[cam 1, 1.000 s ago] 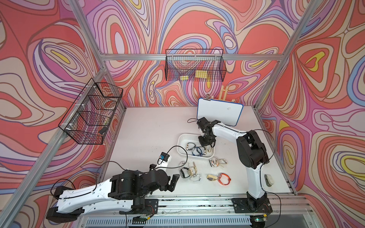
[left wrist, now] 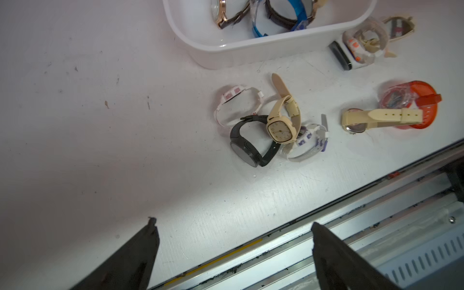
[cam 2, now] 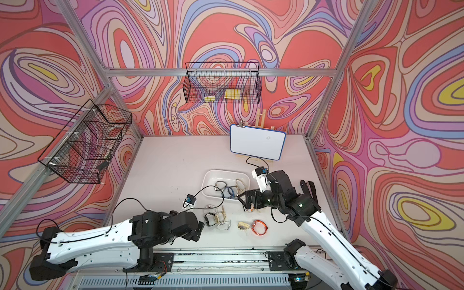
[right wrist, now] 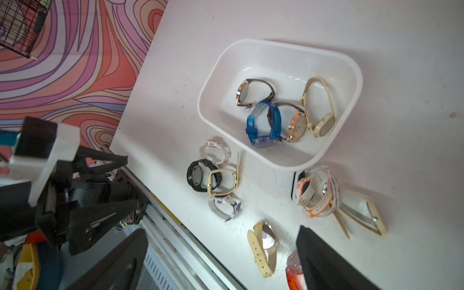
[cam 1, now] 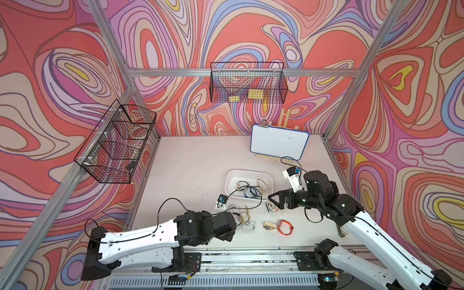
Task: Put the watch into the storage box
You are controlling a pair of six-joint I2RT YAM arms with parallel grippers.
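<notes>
Several watches lie inside the white storage box, among them a blue watch and a cream one. In front of it, a cluster on the table holds a black watch, a cream watch, a pink-and-white one and a purple-and-white one. Above the table left of this cluster, my left gripper is open and empty. My right gripper also stands open, over the right-hand watches: a cream watch, a red one and an orange-and-white group.
A whiteboard leans at the back right of the table. Wire baskets hang on the frame, one at the back and one at left. The table's back left is clear. A metal rail runs along the front edge.
My right gripper has moved from over the box toward the front right, and is now open. My left gripper has shifted a little to the right, nearer the watch cluster.
</notes>
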